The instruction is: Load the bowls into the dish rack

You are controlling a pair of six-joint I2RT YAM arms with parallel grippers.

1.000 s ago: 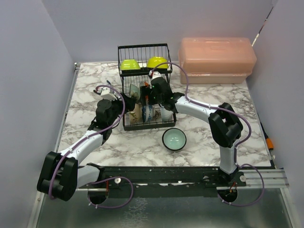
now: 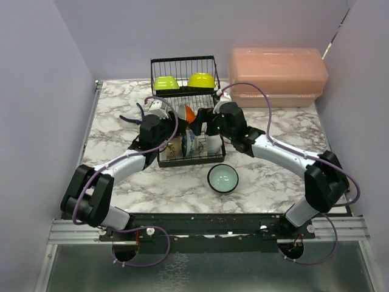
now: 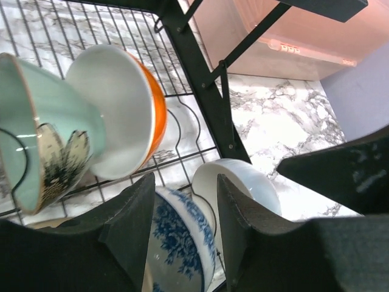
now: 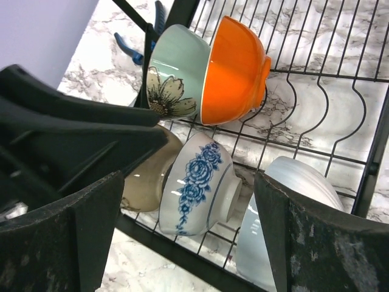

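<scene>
The dish rack (image 2: 188, 162) holds a mint flower bowl (image 4: 173, 73), an orange bowl (image 4: 234, 70), a tan bowl (image 4: 146, 182), a blue-and-white bowl (image 4: 194, 182) and a white bowl (image 4: 285, 188). My left gripper hangs over the blue-and-white bowl, its fingers part open, with none clearly held. My right gripper stands open above the rack's right side. A green bowl (image 2: 222, 178) lies on the counter in front of the rack.
Two lime bowls (image 2: 200, 81) sit in the upper tier. A pink lidded box (image 2: 278, 70) stands back right. Blue pliers (image 4: 127, 48) lie left of the rack. The marble counter at both front sides is clear.
My right gripper has moved right, uncovering the orange bowl. My left gripper has moved right and up in the top view, deeper over the rack.
</scene>
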